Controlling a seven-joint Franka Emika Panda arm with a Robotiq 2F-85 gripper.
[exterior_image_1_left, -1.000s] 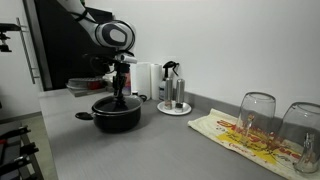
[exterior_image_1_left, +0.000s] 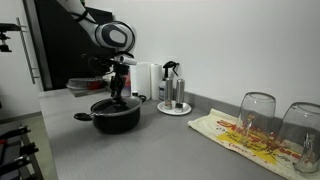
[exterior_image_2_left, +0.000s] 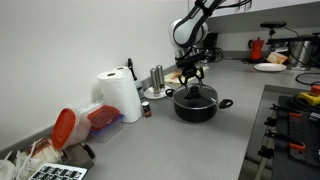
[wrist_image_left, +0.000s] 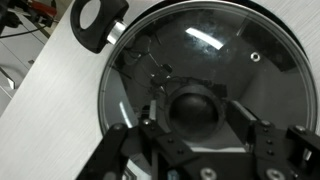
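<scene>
A black pot (exterior_image_1_left: 118, 123) with a glass lid (wrist_image_left: 255, 95) stands on the grey counter. The lid has a round black knob (wrist_image_left: 195, 112) at its middle. Right over the lid my gripper points downward and is open, one finger to either side of the knob in the wrist view. Whether the fingers touch the knob or the glass cannot be told. One black side handle (wrist_image_left: 98, 22) sticks out at the upper left of the wrist view; exterior view 2 shows a pot handle (exterior_image_2_left: 225, 104) on the right.
Behind the pot stand a plate (exterior_image_1_left: 174, 109) with bottles and a paper towel roll (exterior_image_2_left: 117, 95). Two upturned glass jars (exterior_image_1_left: 256, 112) sit on a patterned cloth (exterior_image_1_left: 222, 126) at the right. A black pegboard with clamps lies opposite. The counter's front middle is clear.
</scene>
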